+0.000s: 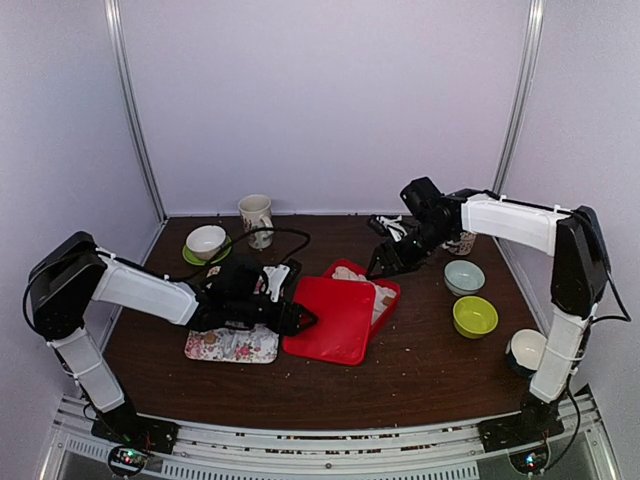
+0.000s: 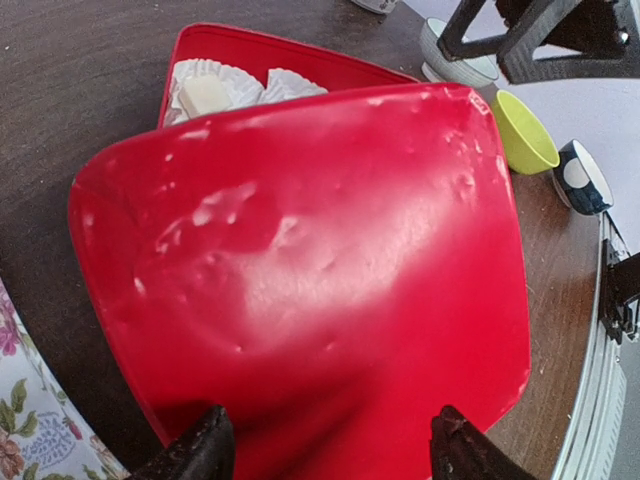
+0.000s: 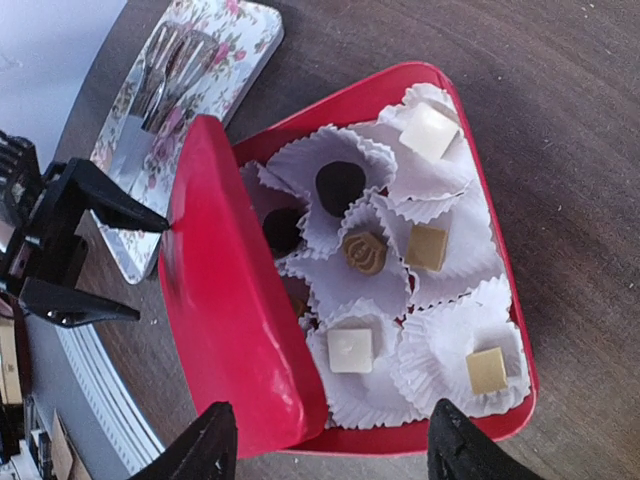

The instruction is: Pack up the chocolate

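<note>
The red lid lies askew over part of the red box. In the right wrist view, paper cups inside the box hold chocolates, including a white square and a brown one. My left gripper is open at the lid's left side, low over it in the left wrist view. My right gripper hangs over the box's back part, fingers apart in its wrist view, with nothing seen between them.
A floral tray lies left of the box. Bowls stand at the right, mugs at the back. The front of the table is clear.
</note>
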